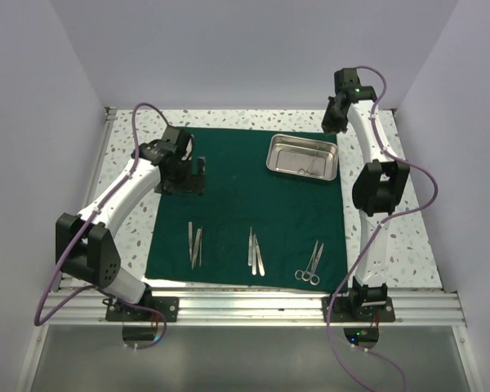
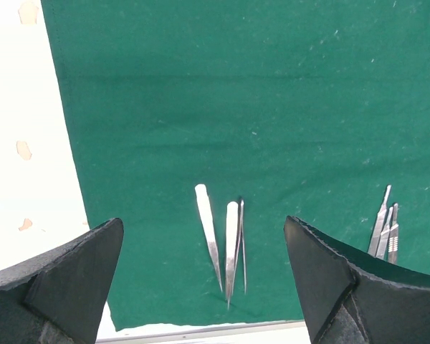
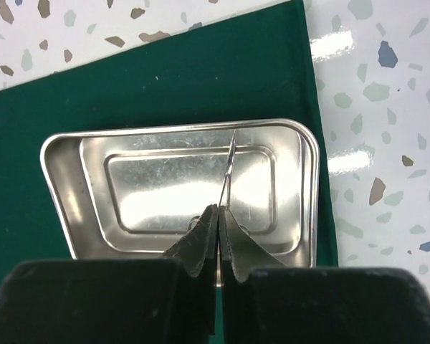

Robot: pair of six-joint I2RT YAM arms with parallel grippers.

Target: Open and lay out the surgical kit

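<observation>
A steel tray [image 1: 282, 155] lies at the back right of the green cloth [image 1: 229, 196], with slender scissors [image 3: 229, 165] inside. My right gripper [image 1: 331, 124] is over the tray's back right; in its wrist view the fingertips [image 3: 229, 222] look nearly together over the scissors, whether holding anything I cannot tell. My left gripper [image 1: 188, 180] stands open above the cloth's left, empty. At the front lie slim instruments [image 1: 198, 245] on the left, several blades or handles [image 1: 254, 253] in the middle, and scissors [image 1: 309, 269] on the right.
Speckled table [image 1: 400, 237] surrounds the cloth. The middle of the cloth is clear. Walls bound the table at the back and both sides.
</observation>
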